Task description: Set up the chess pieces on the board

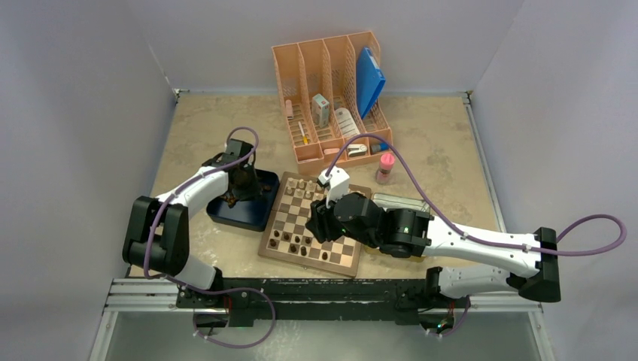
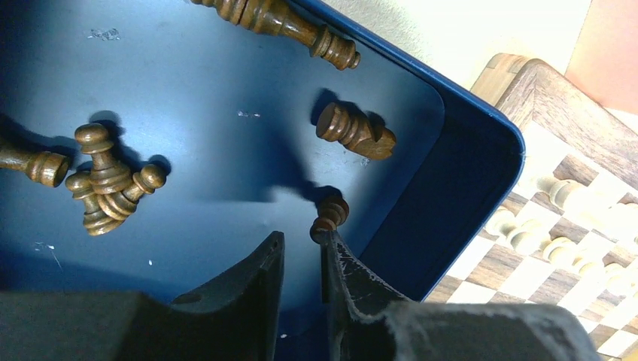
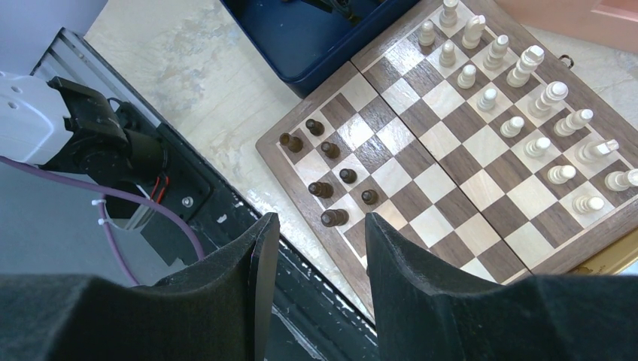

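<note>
In the left wrist view my left gripper hangs over the dark blue tray (image 2: 481,116), a narrow gap between its fingers and nothing in it. A small brown pawn (image 2: 331,213) shows just past the right fingertip; whether they touch I cannot tell. A brown knight (image 2: 353,131) lies farther up, and several other brown pieces lie at the left and top. My right gripper stands open and empty above the chessboard (image 3: 391,147). White pieces, such as a pawn (image 3: 511,126), stand in two rows; several brown ones, such as a pawn (image 3: 369,196), stand opposite.
Close behind the board is a peach organizer (image 1: 308,154) with a blue folder. A pink-capped bottle (image 1: 385,167) stands right of it, and a pale box (image 1: 399,201) sits beside the board, partly under the right arm. Bare table (image 1: 436,143) lies at the back right.
</note>
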